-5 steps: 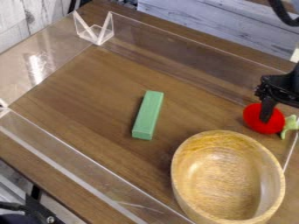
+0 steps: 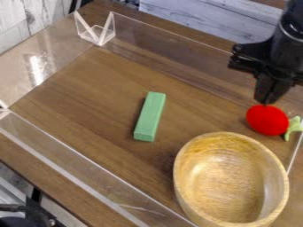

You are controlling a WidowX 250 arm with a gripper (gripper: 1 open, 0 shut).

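My dark gripper (image 2: 270, 92) hangs at the upper right, its narrow fingertips shut just above a red round object (image 2: 267, 121), with nothing visible between them. The red object has a pale green leafy top (image 2: 292, 126) on its right and rests on the wooden tray floor. A large wooden bowl (image 2: 229, 177) stands at the lower right, in front of the red object. A green block (image 2: 149, 116) lies in the middle.
The wooden tray (image 2: 77, 93) has clear walls, with a clear plastic holder (image 2: 96, 28) at the upper left. The left half of the floor is bare.
The gripper has risen from over the red object and now shows larger. The red object stays where it was.
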